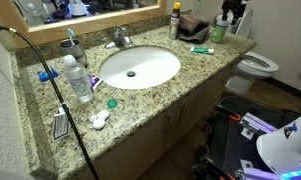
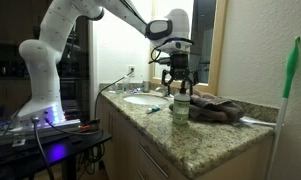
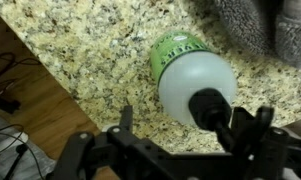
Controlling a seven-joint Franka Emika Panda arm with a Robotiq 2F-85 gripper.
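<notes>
A soap bottle (image 2: 180, 109) with a green label stands upright near the end of the counter. My gripper (image 2: 178, 78) hangs just above it, pointing down. Seen from above in the wrist view, the bottle (image 3: 185, 70) has a pale shoulder and a black top, close to my gripper. The fingers are apart, with one finger on the left and the other beside the black top on the right. Whether a finger touches the top I cannot tell. From across the counter, the bottle (image 1: 218, 33) shows at the upper right, beneath the dark gripper.
A dark grey towel (image 2: 218, 106) lies close beside the bottle. The sink (image 1: 140, 67) is farther along the counter, with a green-and-white tube (image 1: 202, 50) between it and the bottle. A toilet (image 1: 252, 66) stands beyond the counter's end.
</notes>
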